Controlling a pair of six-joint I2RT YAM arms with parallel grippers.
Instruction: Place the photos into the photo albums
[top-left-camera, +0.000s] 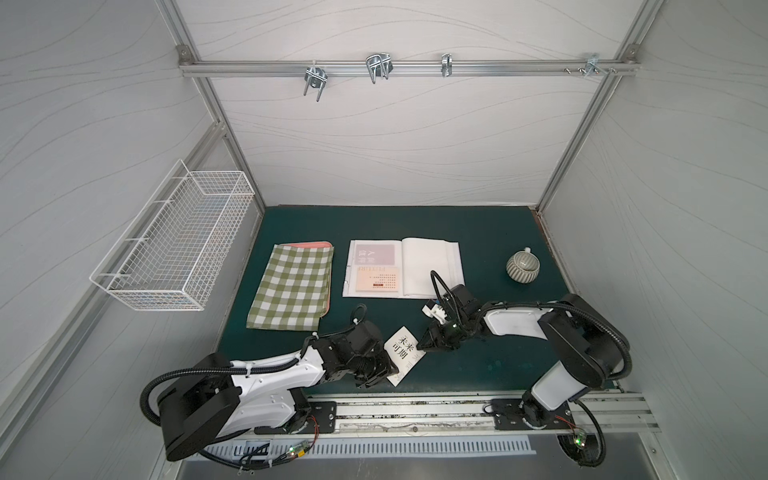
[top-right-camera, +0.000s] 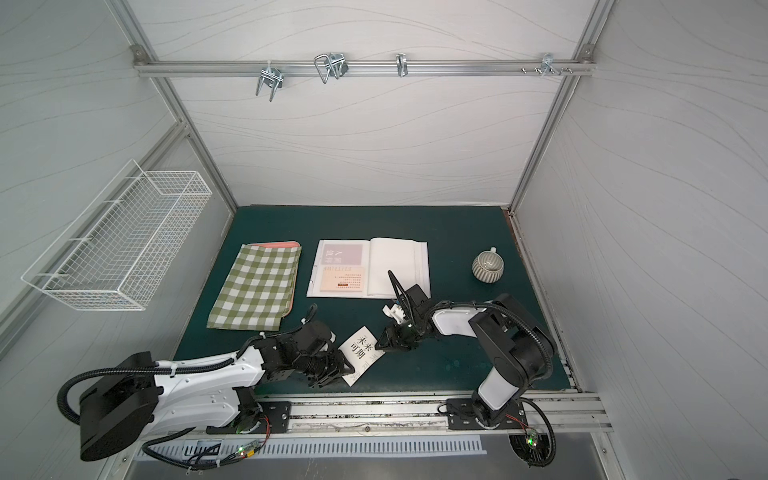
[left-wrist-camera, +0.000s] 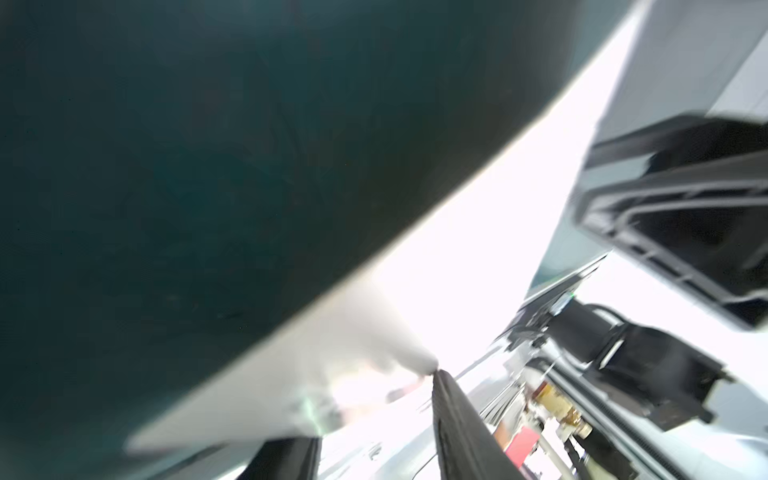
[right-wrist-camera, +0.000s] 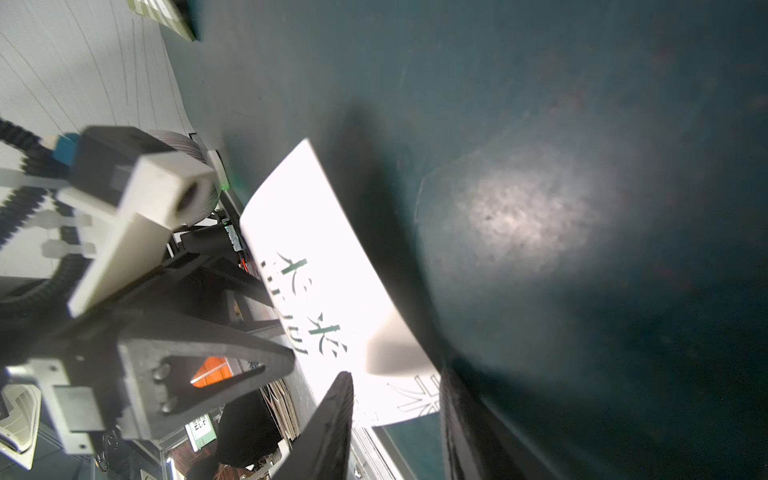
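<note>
A white photo card (top-left-camera: 405, 352) with dark Chinese characters is held low over the front middle of the table, between my grippers. My left gripper (top-left-camera: 385, 369) is at its lower left corner; in the left wrist view the card is bright and blurred at the fingertips. My right gripper is at the card's opposite corner, with the card's edge at its part-open fingers; whether it grips it is unclear. The open photo album (top-left-camera: 429, 264) lies behind, a pink-and-cream insert on its left page, its right page blank.
A green checked cloth (top-left-camera: 285, 288) on a pink board lies at left, a striped ceramic pot (top-left-camera: 523, 270) at right. A white wire basket (top-left-camera: 172, 240) hangs on the left wall. The table's back is otherwise clear.
</note>
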